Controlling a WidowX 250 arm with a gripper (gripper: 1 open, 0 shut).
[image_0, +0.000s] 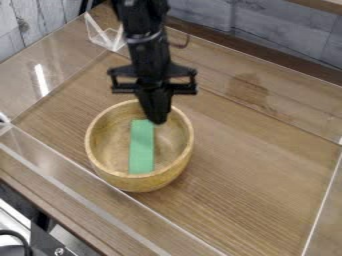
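A tan bowl (177, 160) sits on the wooden table, with a green rectangular object (142, 147) lying lengthwise inside it. The dark gripper (140, 95) is raised over the back of the bowl, its finger parts blurred and apart from the green object. It looks shut, with nothing visible held in it.
The wooden table (254, 190) is clear to the right and front. A small white object stands at the back left near the table's edge. A pale strip runs along the far right edge.
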